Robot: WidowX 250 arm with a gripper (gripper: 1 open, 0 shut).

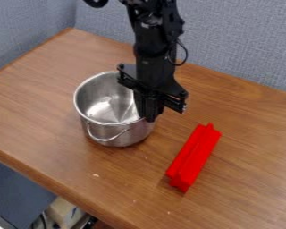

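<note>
A silver metal pot (104,107) with a wire handle stands upright on the wooden table. My black gripper (150,107) is lowered at the pot's right rim, its fingers pointing down there; it looks shut, and whether the rim is between the fingers is hard to tell. A long red block (193,157) lies to the right of the pot, apart from it.
The wooden table (241,188) is clear to the right and at the back left. Its front left edge drops off to a dark surface and some cables. Grey padded walls (241,45) stand behind.
</note>
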